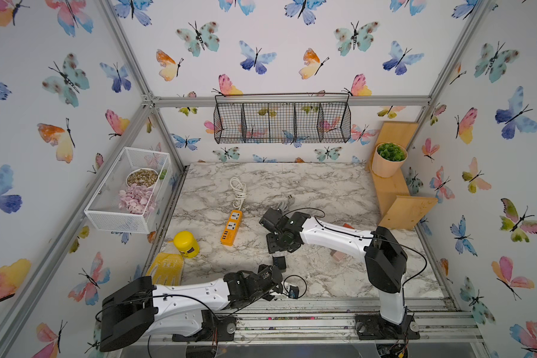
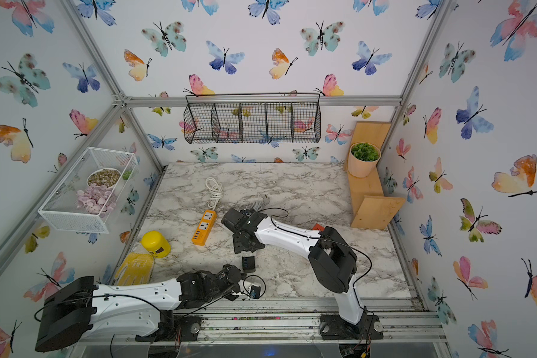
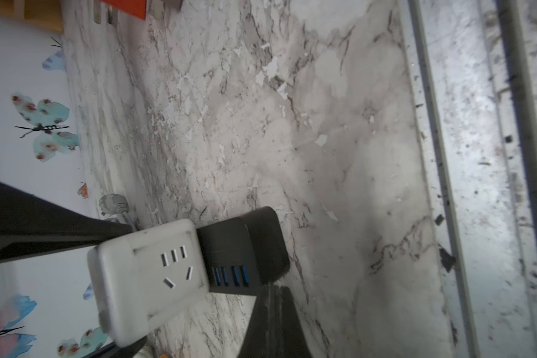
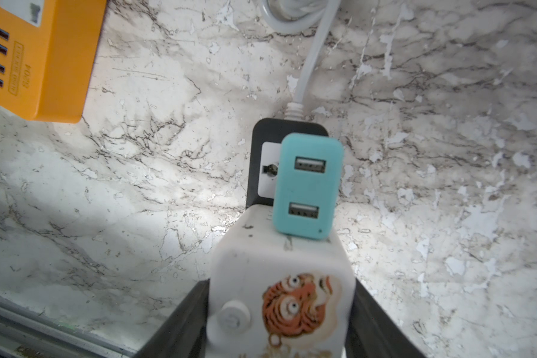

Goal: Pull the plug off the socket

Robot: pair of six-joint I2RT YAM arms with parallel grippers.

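A white block-shaped plug (image 4: 280, 298) with a red cartoon face fills the lower right wrist view. My right gripper is shut on it, a finger on each side. The left wrist view shows the plug (image 3: 155, 274) from its side, with socket slots. Beneath lies a black power strip (image 4: 259, 194); its end with blue USB ports (image 3: 244, 256) sticks out beside the plug. Whether the plug is seated in the strip is hidden. A teal USB plug (image 4: 307, 185) sits on the strip's cable side. My left gripper is shut, nothing showing between its fingers, near the table's front edge.
An orange power strip (image 1: 231, 227) lies to the left. Further left are a yellow can (image 1: 186, 244) and a yellow glove (image 1: 165, 269). A wooden shelf (image 1: 407, 210) with a potted plant stands at right. The table's back middle is bare.
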